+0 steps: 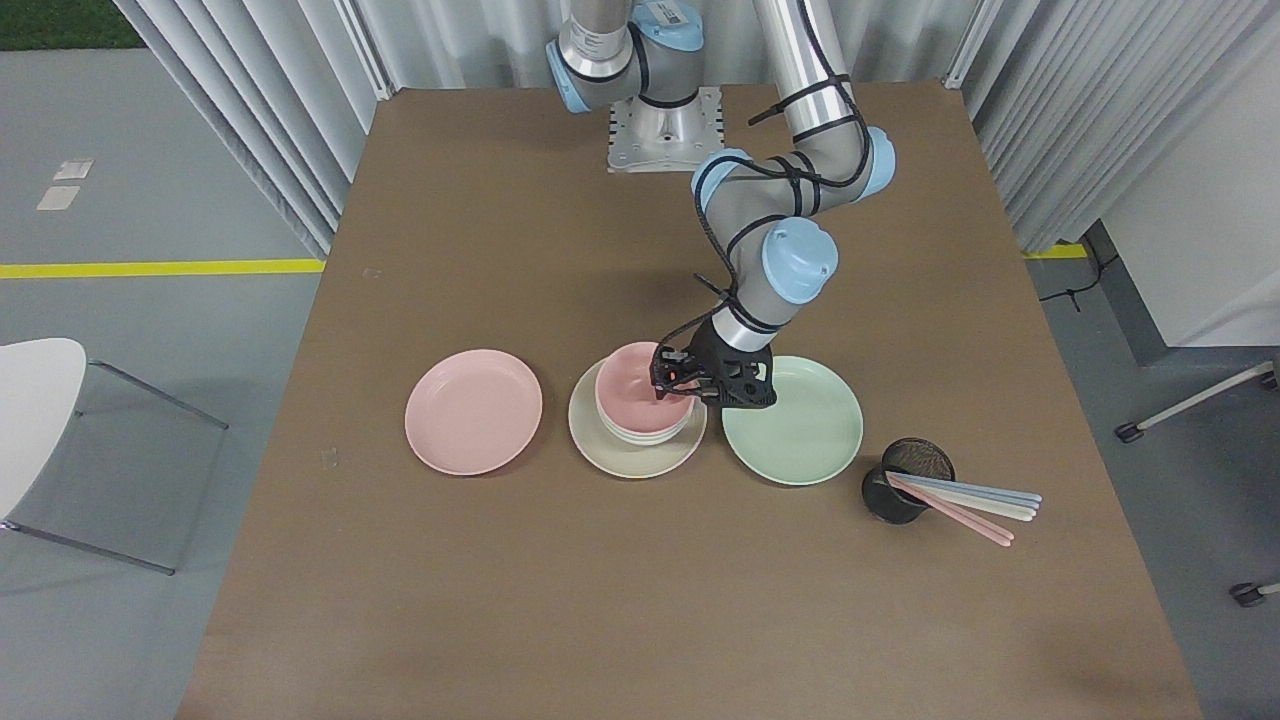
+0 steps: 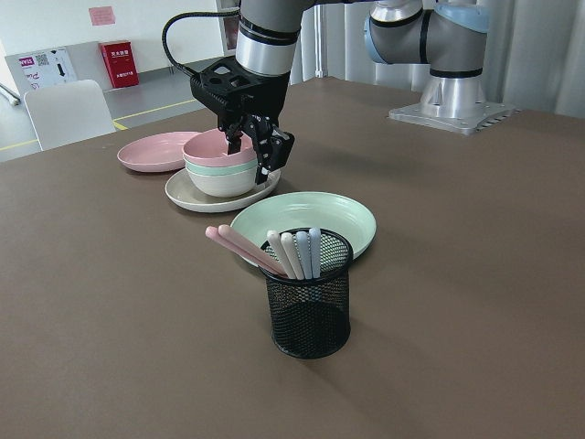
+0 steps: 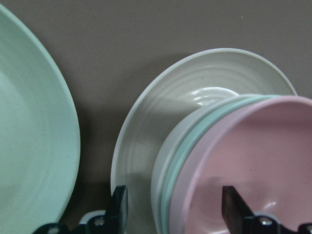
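Note:
A pink bowl (image 1: 631, 402) is nested on mint and white bowls (image 2: 219, 183) on a cream plate (image 1: 630, 462). My gripper is open at the right side of the stack in the front view, one finger inside the pink bowl and the other outside the stacked rims, as the wrist view shows. A pink plate (image 1: 473, 412) lies left of the stack, a mint plate (image 1: 792, 426) right of it.
A black mesh cup (image 2: 309, 320) with pink, white and blue chopsticks stands beside the mint plate at the front right. The nearest part of the table (image 1: 600, 600) is clear.

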